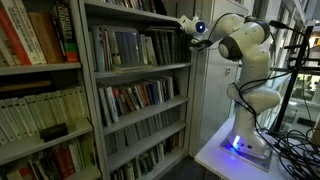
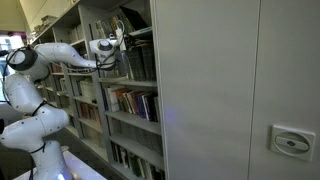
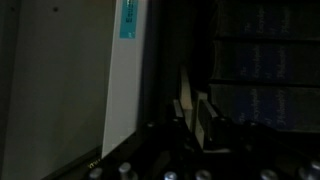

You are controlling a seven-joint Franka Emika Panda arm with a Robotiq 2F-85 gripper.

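My arm reaches up to the top shelf of the bookcase, with the gripper (image 1: 186, 32) at the right end of a row of dark books (image 1: 164, 47). In the wrist view two pale fingertips of the gripper stand close together in a dark gap. To their right lie several dark volumes (image 3: 262, 62) with faint bluish lettering on the spines. The light is too dim there to tell whether anything sits between the fingers. From the other side, the gripper (image 2: 123, 42) appears near the upper shelf, its tips not clear.
A white upright panel (image 3: 122, 75) with a blue label (image 3: 129, 18) borders the gap in the wrist view. Lower shelves hold many books (image 1: 135, 97). A tall grey panel (image 2: 205, 95) stands beside the bookcase. The white table (image 1: 226, 160) under the arm is mostly clear.
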